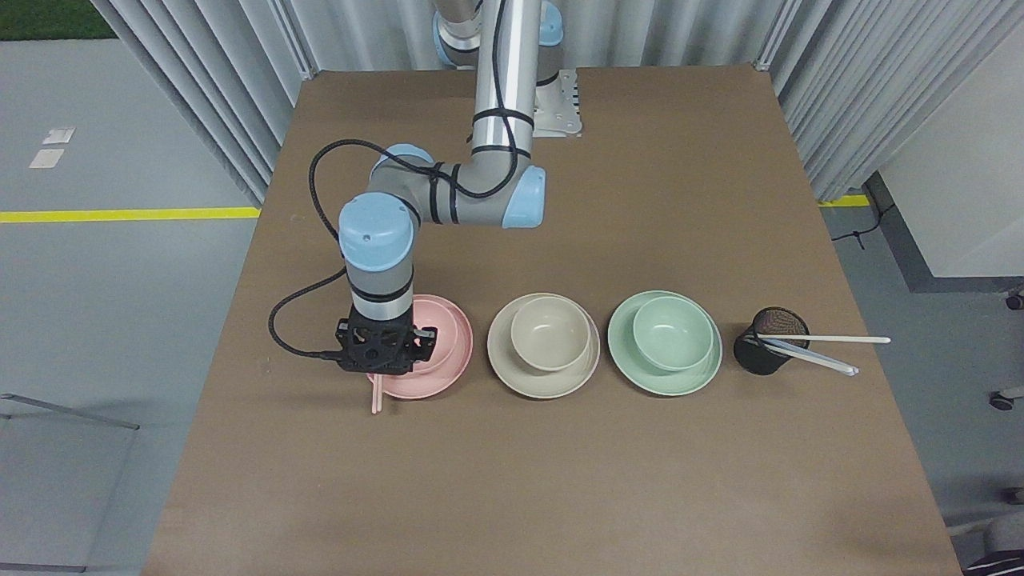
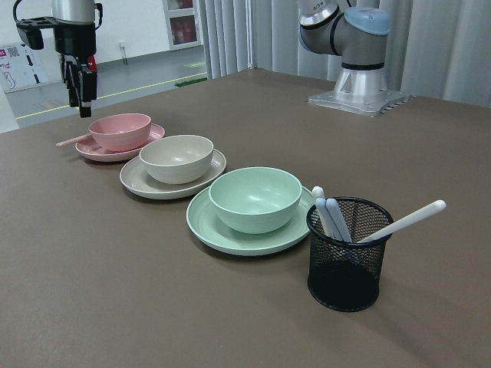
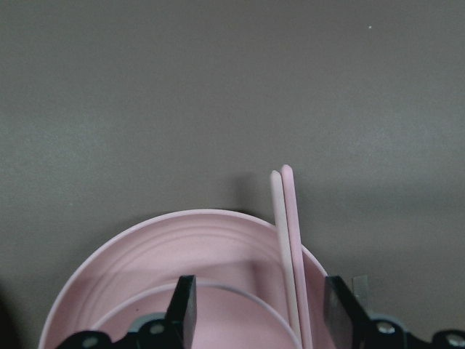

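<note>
My gripper hangs open over the pink plate (image 3: pixel 145 254) and pink bowl (image 3: pixel 232 320); in the front view it hides much of both. The pink chopsticks (image 3: pixel 292 240) lie along the plate's side, between and below my parted fingers in the wrist view, with their tips past the rim. In the left view the gripper (image 2: pixel 80 107) is above them, apart from the table. A cream bowl (image 1: pixel 550 331) on its plate (image 1: pixel 543 382) and a green bowl (image 1: pixel 672 331) on its plate (image 1: pixel 662 382) sit alongside.
A black mesh cup (image 2: pixel 343 276) with several white chopsticks stands at the right end of the row. The near part of the brown table (image 1: pixel 557 490) is clear. The robot base (image 2: pixel 360 96) is at the back.
</note>
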